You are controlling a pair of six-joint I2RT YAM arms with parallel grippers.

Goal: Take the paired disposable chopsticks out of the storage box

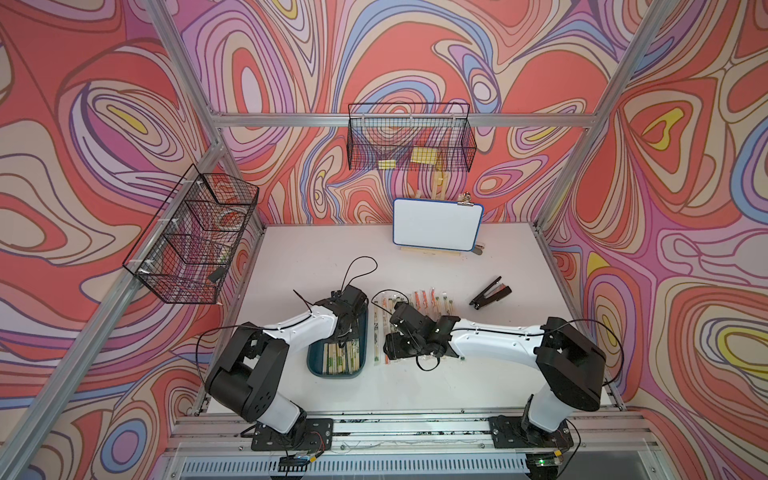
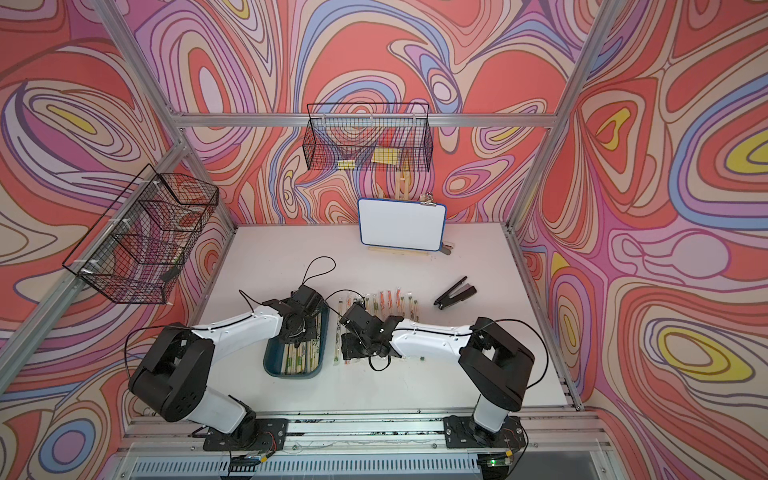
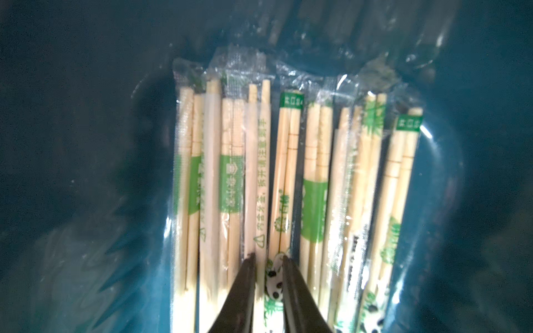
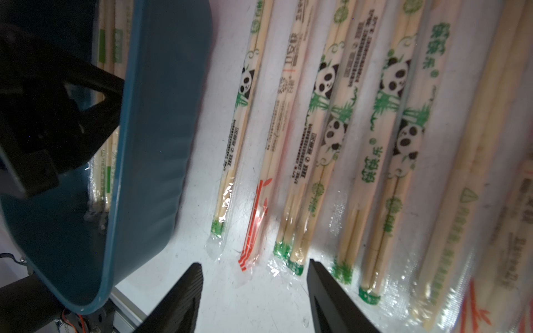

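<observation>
The dark teal storage box point(image 1: 311, 369) stands on the left of the table. Several wrapped chopstick pairs point(image 3: 313, 211) lie side by side inside it. My left gripper is low in the box over these pairs, its fingers point(image 3: 239, 294) drawn close together. A panda-print wrapper shows between the tips; whether any film is pinched cannot be seen. To the right of the box, more wrapped pairs point(image 4: 238, 127) lie in a row on the table. My right gripper is over the near ends of that row, partly open, with nothing between its fingers.
The box's right wall point(image 4: 119, 183) stands close to the left end of the row, with a narrow strip of table between. A black stapler point(image 1: 490, 294) lies at the right. A whiteboard point(image 1: 437, 224) stands at the back. The table's front right is clear.
</observation>
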